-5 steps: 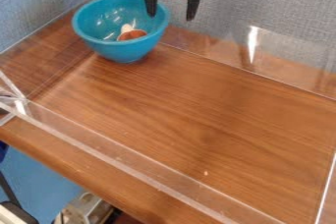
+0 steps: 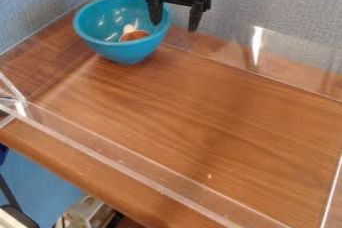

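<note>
A blue bowl (image 2: pixel 110 44) sits at the back left of the wooden surface, holding a small orange object (image 2: pixel 134 36) and something white beside it. My black gripper (image 2: pixel 175 19) hangs over the bowl's right rim with its two fingers spread open, the left one over the bowl and the right one outside it. Nothing shows between them.
A wooden tabletop (image 2: pixel 214 122) with clear low walls fills the view; its middle and right are empty. Textured grey walls stand behind and at left. A blue floor with some equipment shows below the front-left edge.
My gripper has moved down somewhat since a second ago. The bowl and its contents look unchanged.
</note>
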